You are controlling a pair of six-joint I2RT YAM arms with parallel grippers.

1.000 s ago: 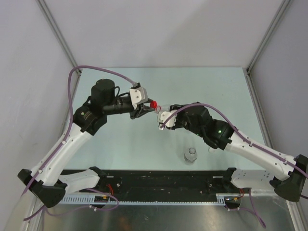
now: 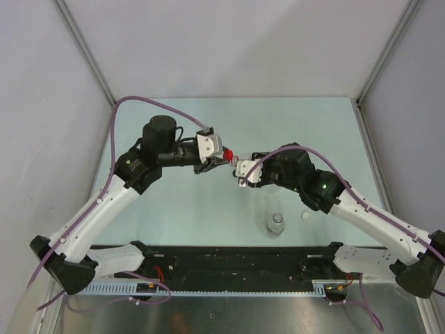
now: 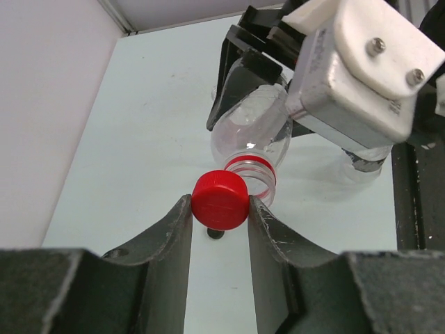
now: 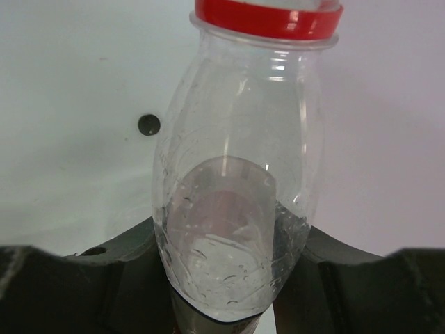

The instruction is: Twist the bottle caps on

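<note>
In the middle of the top view my left gripper (image 2: 221, 156) is shut on a red cap (image 2: 228, 154), facing the mouth of a clear bottle (image 2: 239, 159) that my right gripper (image 2: 252, 163) holds sideways. In the left wrist view the cap (image 3: 220, 200) sits between the fingertips, just in front of the bottle's neck (image 3: 250, 167) with its red ring; whether they touch is unclear. In the right wrist view the clear bottle (image 4: 233, 118) is gripped by its body, red ring near the top.
An upright bottle (image 2: 274, 224) stands near the front right of the pale table, with a small white round piece (image 2: 305, 216) beside it. The table's back half is clear.
Both grippers, with cap and bottle, have shifted slightly right in the top view, the right one also a little downward. Their holds look the same.
</note>
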